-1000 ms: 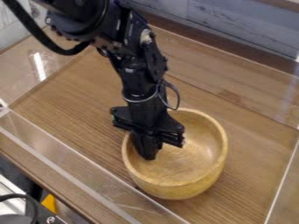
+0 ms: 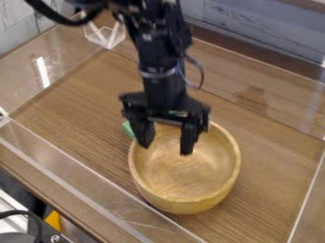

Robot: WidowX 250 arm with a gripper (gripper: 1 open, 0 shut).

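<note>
My black gripper (image 2: 166,135) hangs above the tan bowl (image 2: 181,180) in the centre of the camera view, its fingers apart and open over the bowl's rear half. The bowl's floor shows bare below it. A small green object (image 2: 129,127) sits just behind the bowl's left rim, partly hidden by the gripper.
Wooden table (image 2: 66,120) surrounds the bowl, with free room to the left and right. A white object (image 2: 105,30) stands at the back left. A yellow item (image 2: 52,218) and dark cables lie at the front left edge.
The gripper has risen up out of the bowl and tilted, its fingers more spread in view. More of the bowl's inside and the green object now show.
</note>
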